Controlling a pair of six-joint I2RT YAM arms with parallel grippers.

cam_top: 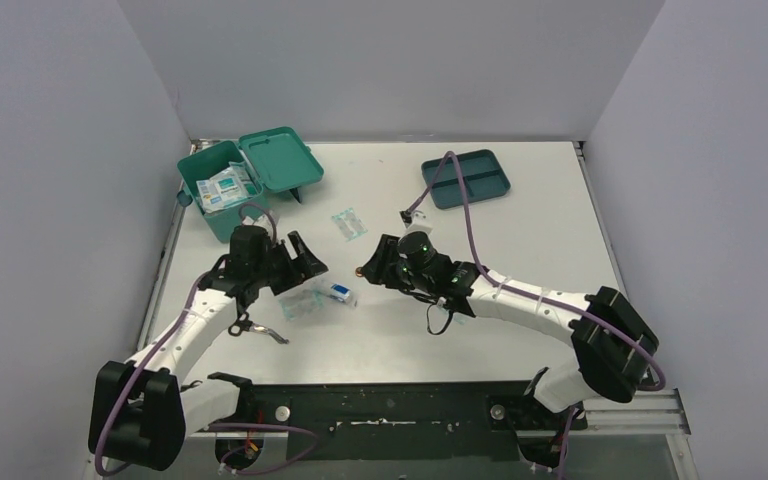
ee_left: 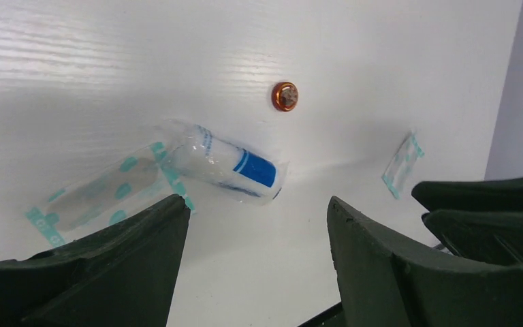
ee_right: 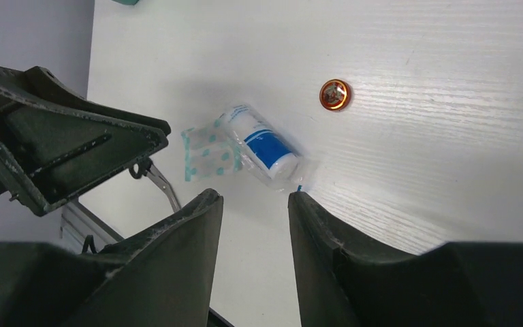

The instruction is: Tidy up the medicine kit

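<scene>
On the white table between my two grippers lies a small white bandage roll with a blue label (cam_top: 340, 293), inside a clear plastic wrapper. It touches or overlaps a clear packet with teal marks (ee_left: 112, 197). My left gripper stands open with the bandage roll on the table beyond its fingers and nothing between them. My right gripper is also open and empty, the bandage roll lying just past its tips. A small brown round piece with a shiny rim (ee_right: 335, 95) rests apart from the bandage roll. At the back left the green kit box (cam_top: 195, 165) stands open, packets inside.
A divided green tray (cam_top: 478, 176) sits at the back right. Another teal-marked packet (cam_top: 349, 225) lies mid-table. Near the left front is a silver tool with dark handles (cam_top: 265, 330). Both gripper tips are close together. The table's right side is largely clear.
</scene>
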